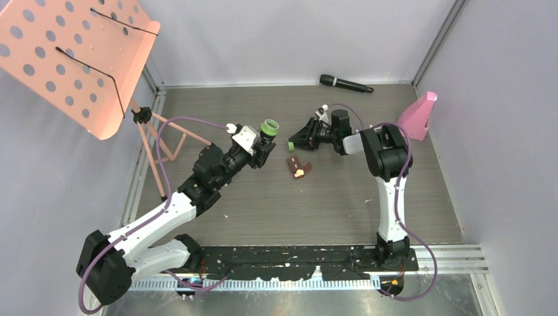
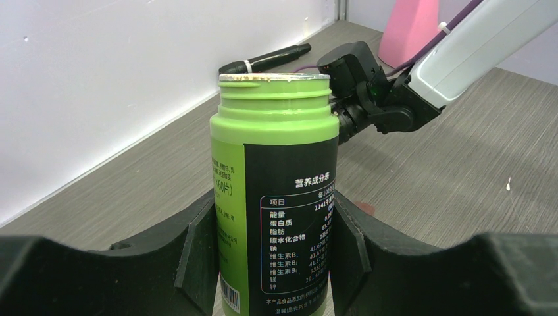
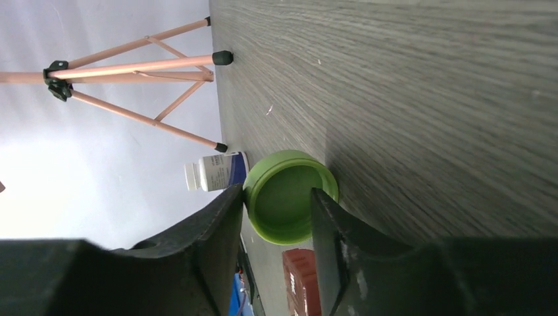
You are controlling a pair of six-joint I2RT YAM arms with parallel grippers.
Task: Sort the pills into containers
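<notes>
My left gripper is shut on the green and black bottle [image 2: 276, 108], which stands upright and uncapped, its label facing the wrist camera. In the top view this bottle [image 1: 270, 127] is left of the middle. My right gripper [image 1: 296, 141] is low over the table, its fingers apart. A green cap [image 3: 289, 161] is right at its fingertips, hollow side toward the wrist camera. The left fingertip [image 3: 233, 201] is against or very near the cap's rim; the other overlaps its opening. Whether they touch the cap cannot be told. No loose pills are discernible.
A brown toy-like piece [image 1: 298, 167] lies just below the cap. A white and blue bottle [image 3: 220, 172] shows beyond it. At the back lies a black microphone [image 1: 345, 83]; a pink object [image 1: 418, 117] stands right. The front table is mostly bare.
</notes>
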